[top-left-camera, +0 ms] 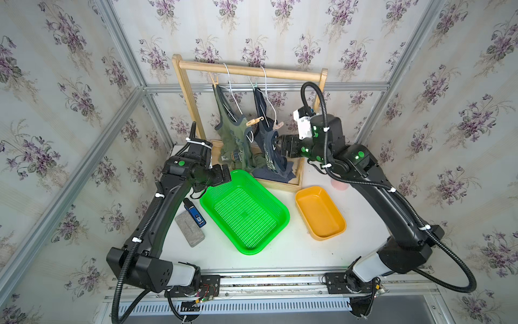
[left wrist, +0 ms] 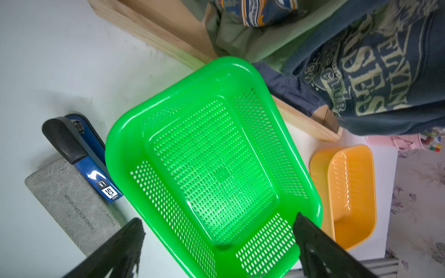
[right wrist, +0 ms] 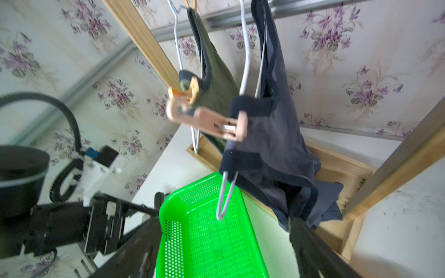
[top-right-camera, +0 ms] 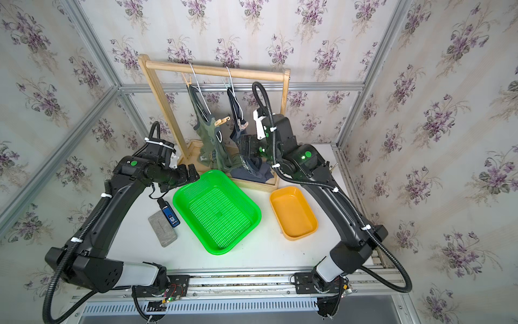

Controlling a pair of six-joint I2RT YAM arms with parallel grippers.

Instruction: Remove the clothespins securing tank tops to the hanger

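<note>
A green tank top (top-left-camera: 233,132) and a navy tank top (right wrist: 282,134) hang on white wire hangers from the wooden rack. A pink clothespin (right wrist: 208,121) clips the near shoulder of the navy one. On the green one's near shoulder sits a wooden clothespin (top-left-camera: 254,121). Another wooden clothespin (top-left-camera: 214,80) shows at the green top's far shoulder. My right gripper is open in front of the navy top, its fingers apart and empty, short of the pink clothespin. Open and empty too, my left gripper hovers over the green basket's left side.
The green basket (left wrist: 139,104) stands empty before the rack's wooden base (left wrist: 153,34). To its right is an empty orange bin (top-left-camera: 321,213). A blue stapler (left wrist: 95,169) and a grey block (left wrist: 69,203) lie left. A rack post (right wrist: 398,157) rises right of the navy top.
</note>
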